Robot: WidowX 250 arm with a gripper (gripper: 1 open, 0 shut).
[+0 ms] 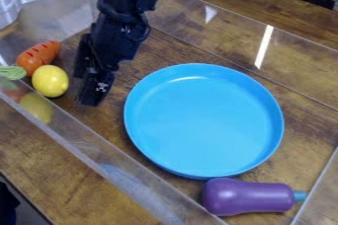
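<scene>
My black gripper (93, 75) points down just right of a yellow lemon (50, 80), low over the wooden surface, its fingers apart with nothing visible between them. An orange carrot (38, 57) with a pale green top lies behind the lemon at the left. A large blue plate (204, 116) takes up the middle right of the camera view.
A purple eggplant toy (246, 197) lies at the front right, below the plate. A clear wall (119, 170) runs diagonally along the front left. Bare wood (231, 41) is free behind the plate.
</scene>
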